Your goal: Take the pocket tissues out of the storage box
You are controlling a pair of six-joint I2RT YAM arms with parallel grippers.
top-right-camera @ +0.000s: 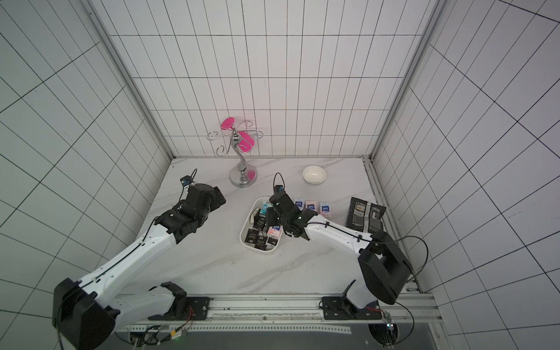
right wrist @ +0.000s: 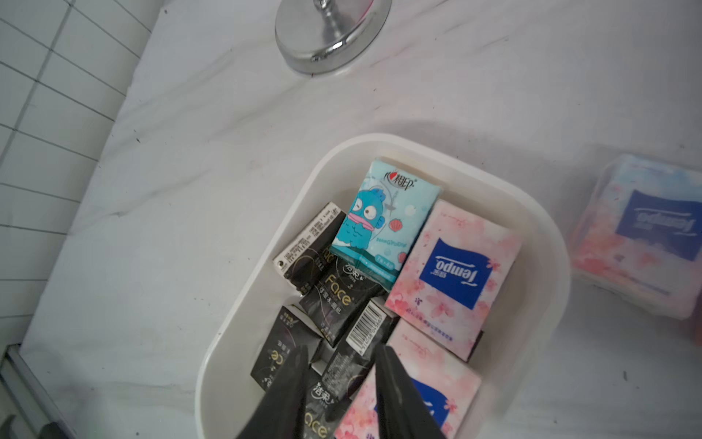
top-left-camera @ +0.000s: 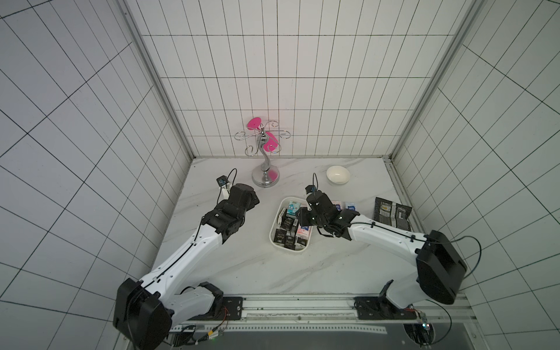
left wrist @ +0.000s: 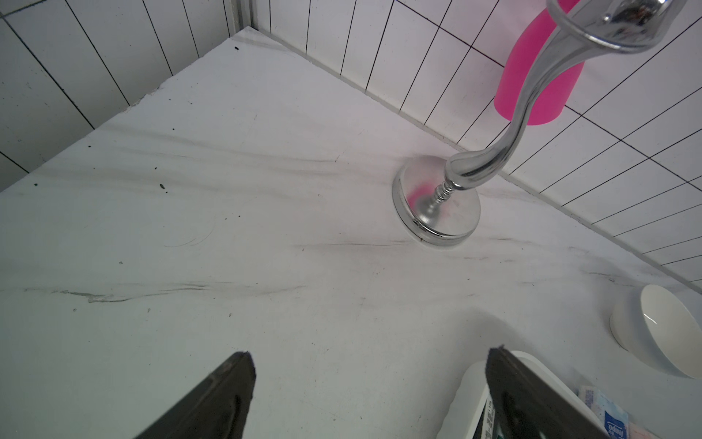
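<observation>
A white storage box [right wrist: 318, 168] sits mid-table, holding black Face packs [right wrist: 338, 300], a cyan pocket tissue pack [right wrist: 384, 216] and pink Tempo packs [right wrist: 453, 281]. My right gripper hovers over the box; in the right wrist view its fingers are dark and blurred, with a narrow gap between them and nothing visibly held. My left gripper is apart, above the table left of the box, open with nothing between its fingers.
Pink Tempo packs [right wrist: 636, 234] lie right of the box. A black pouch [top-right-camera: 364, 215] lies at the far right, a white bowl [top-left-camera: 338, 174] at the back. A chrome stand [top-left-camera: 265, 178] with pink parts stands behind the box. The left of the table is clear.
</observation>
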